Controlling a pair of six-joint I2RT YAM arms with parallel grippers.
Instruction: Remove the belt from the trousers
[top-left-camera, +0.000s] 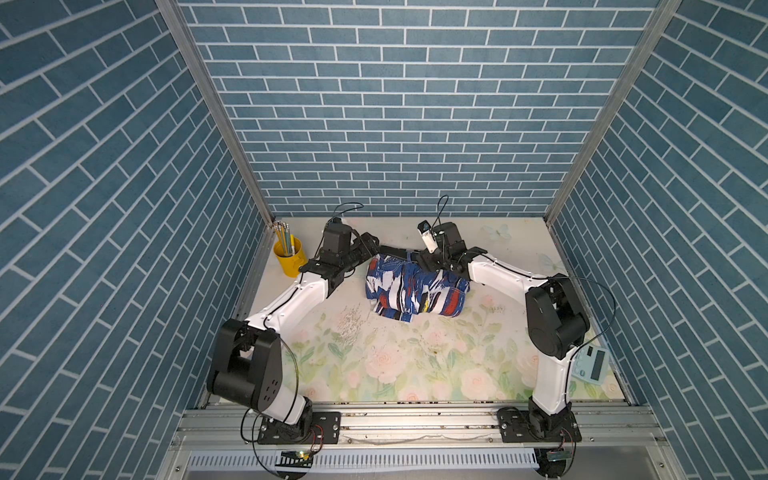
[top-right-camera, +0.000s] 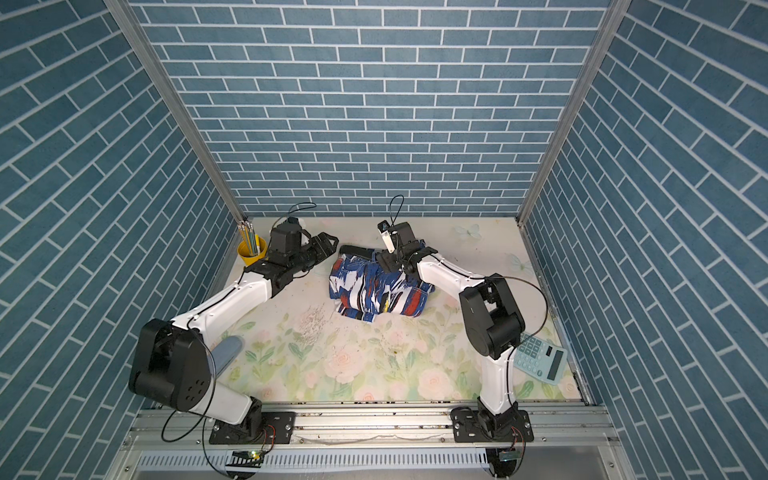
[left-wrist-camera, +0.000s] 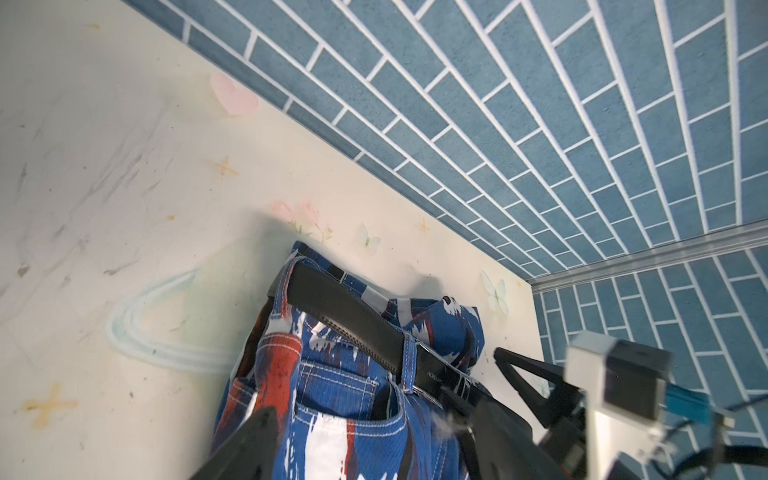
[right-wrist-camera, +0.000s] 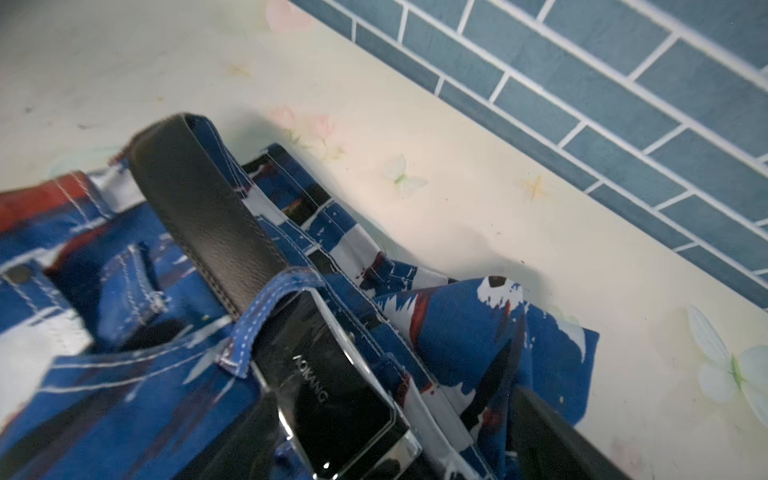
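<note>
Folded blue, white and red patterned trousers (top-left-camera: 400, 292) lie mid-table, a black belt (left-wrist-camera: 336, 312) threaded through their top loops. In the right wrist view its shiny buckle (right-wrist-camera: 328, 384) sits beside a denim loop (right-wrist-camera: 264, 308). My left gripper (top-left-camera: 369, 244) hangs just above and left of the belt's left end, its fingers apart. My right gripper (top-right-camera: 388, 257) is over the buckle end of the belt, fingers apart and blurred at the bottom of its wrist view; I see nothing held.
A yellow pen cup (top-left-camera: 289, 256) stands at the back left, a calculator (top-right-camera: 537, 360) at the front right, a grey object (top-right-camera: 226, 352) at the front left. Tiled walls surround the back and sides; the front middle of the table is clear.
</note>
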